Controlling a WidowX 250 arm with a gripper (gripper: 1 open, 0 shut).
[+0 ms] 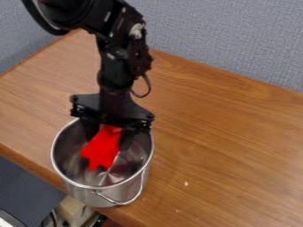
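Note:
My black gripper [110,124] points down into a silver metal bucket [127,184] near the table's left front edge. It is shut on a red object [99,152], which hangs inside the bucket with its upper end between the fingers; its exact shape is hard to tell.
The wooden table [225,151] is clear to the right and behind. A grey wall runs along the back. Past the table's left front edge are a dark grey surface and some cables at the lower left.

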